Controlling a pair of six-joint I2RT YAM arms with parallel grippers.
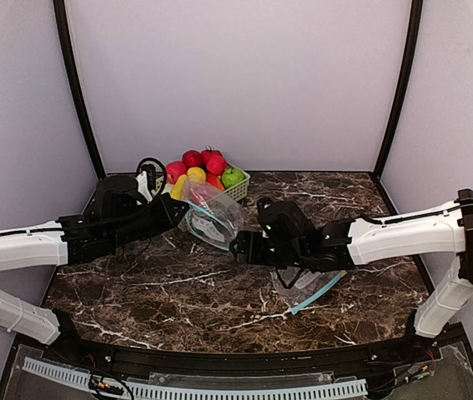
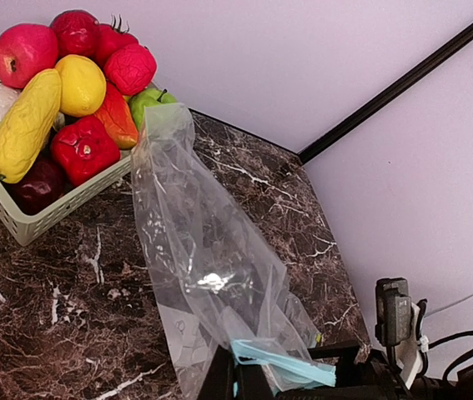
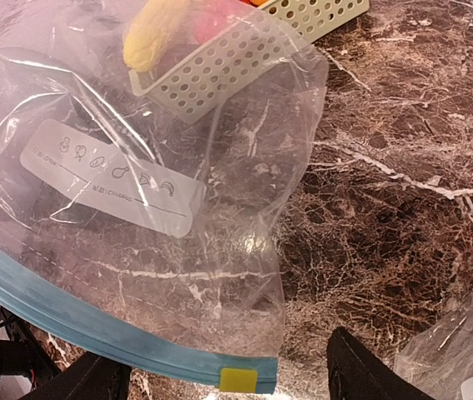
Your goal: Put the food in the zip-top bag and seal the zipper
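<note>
A clear zip top bag (image 1: 213,218) with a blue zipper strip hangs between my two grippers; no food shows inside it. My left gripper (image 1: 183,208) is shut on the bag's zipper edge, and in the left wrist view its blue strip (image 2: 290,364) crosses the fingertips. In the right wrist view, my right gripper stands open, with the strip's yellow end (image 3: 239,380) showing between its spread fingers. The food, several toy fruits and vegetables (image 2: 77,92), fills a pale basket (image 2: 61,207) at the back.
A second clear bag (image 1: 307,287) with a blue strip lies flat on the table beneath my right arm. The dark marble tabletop (image 1: 178,308) is bare at front and left. Walls close off the back and sides.
</note>
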